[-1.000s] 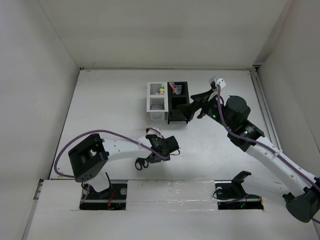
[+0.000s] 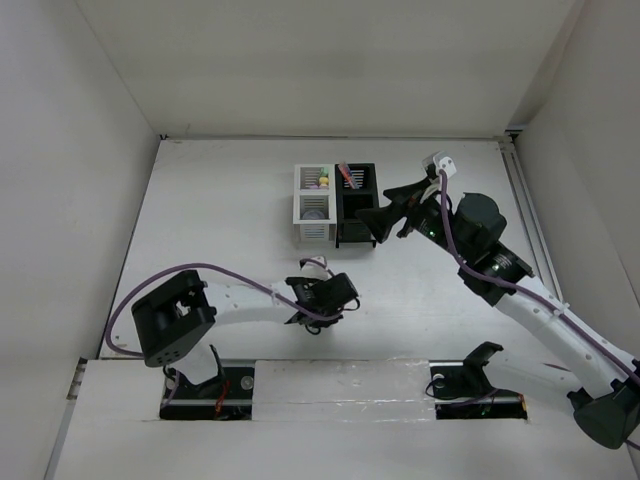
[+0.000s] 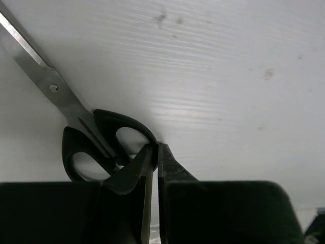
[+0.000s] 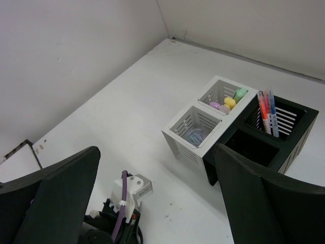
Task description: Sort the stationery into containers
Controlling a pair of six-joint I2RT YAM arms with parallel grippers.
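Observation:
Black-handled scissors (image 3: 77, 114) lie slanted in the left wrist view, metal blades running out at the upper left. My left gripper is shut on the edge of one handle loop. From above, the left arm hides most of the scissors. My right gripper hangs open and empty near the containers. A white container (image 4: 175, 125) has purple, yellow and green pieces in its far compartment and a clear, bluish object in the near one. Beside it, the black container (image 4: 284, 161) holds several pens (image 4: 269, 113) in its far compartment; its near compartment looks empty.
Bare white table (image 2: 215, 210) spreads left of the containers and between them and my left arm. Walls enclose the back and both sides. The right arm (image 2: 500, 260) reaches in from the lower right.
From above, the scissors' handles have shifted right, in under my left gripper, and show less than before. The left forearm has lowered and moved slightly. My right arm is nearly still.

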